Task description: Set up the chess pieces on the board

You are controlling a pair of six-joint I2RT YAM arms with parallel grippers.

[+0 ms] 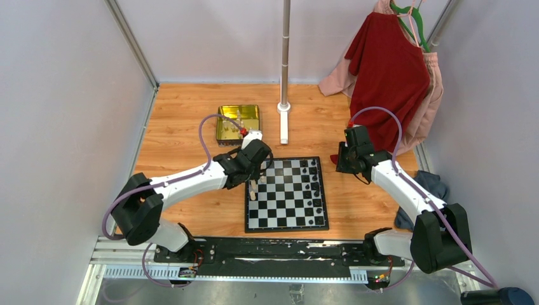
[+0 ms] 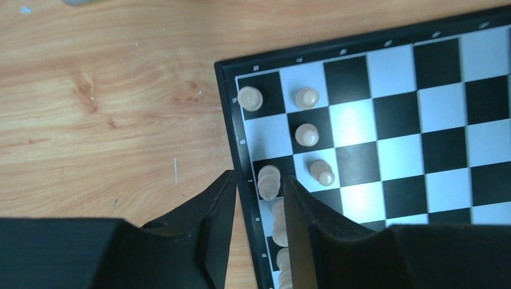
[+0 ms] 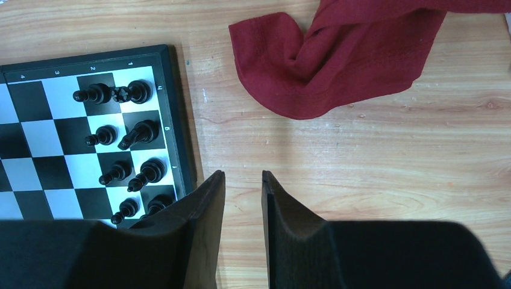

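The chessboard [image 1: 286, 227] lies mid-table. Black pieces [image 3: 144, 132] fill squares along its right side. In the left wrist view, a white piece [image 2: 269, 183] stands upright on a dark edge square, third from the corner. My left gripper is open above it, with a gap between the fingertips. White pawns [image 2: 307, 135] stand in the second column, and a rook [image 2: 249, 98] is on the corner square. More white pieces [image 2: 281, 232] are partly hidden behind a finger. My right gripper is open over bare wood, right of the board, holding nothing.
A gold box [image 1: 229, 134] behind the board holds several more white pieces. A pole stand [image 1: 284, 124] rises right of the box. A red shirt [image 3: 325, 72] hangs down onto the table at the back right. Bare wood lies left of the board.
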